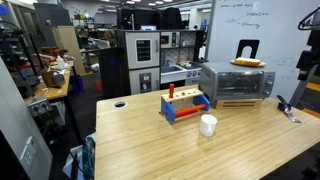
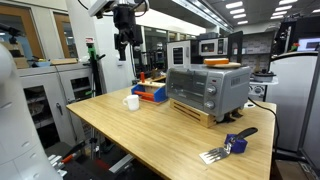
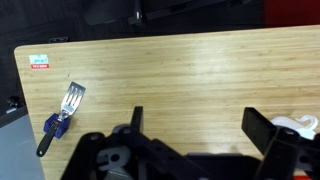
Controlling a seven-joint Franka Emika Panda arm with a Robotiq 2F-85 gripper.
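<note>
High above the table, my gripper (image 2: 122, 50) stands open with nothing between its fingers. In the wrist view its dark fingers (image 3: 136, 120) are wide apart over bare wood. A white mug (image 1: 208, 125) is upright near the table's middle; the wrist view has a white object (image 3: 295, 124), probably the mug, at the right, partly behind a finger. A spatula (image 3: 72, 98) with a dark handle rests by a small blue object (image 2: 236, 145) at one table end. A blue-edged rack (image 1: 184, 104) holding a red item sits behind the mug.
A silver toaster oven (image 2: 207, 90) stands on a wooden base at the table's back, with an orange-and-white item (image 1: 247, 62) on top. Much of the wooden tabletop (image 1: 130, 140) is clear.
</note>
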